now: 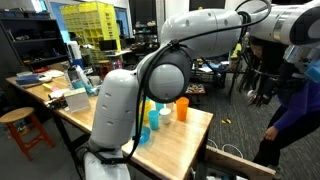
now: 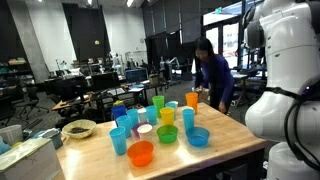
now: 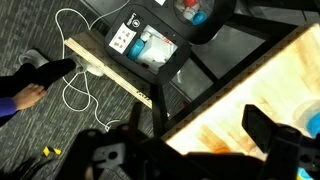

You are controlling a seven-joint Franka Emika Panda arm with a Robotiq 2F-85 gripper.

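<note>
In the wrist view my gripper stands open, its dark fingers [image 3: 124, 148] wide apart, and between them show table edge and floor, tabletop and part of the orange cup. Cups and bowls stand on the wooden table. An orange bowl [image 2: 140, 154], a green bowl [image 2: 167, 134] and a blue bowl [image 2: 198, 137] are toward the near side in exterior view 2. Behind them are a blue cup [image 2: 119, 142], a yellow cup [image 2: 167, 116] and an orange cup [image 2: 192, 100]. The same orange cup [image 1: 182, 108] stands near the far table edge in exterior view 1.
A person [image 2: 212, 78] in purple stands beside the table. A shallow basket [image 2: 78, 129] and a white box [image 2: 30, 160] are at the left. Bare wood [image 1: 170, 155] shows on the near part of the table. Cables lie on the floor.
</note>
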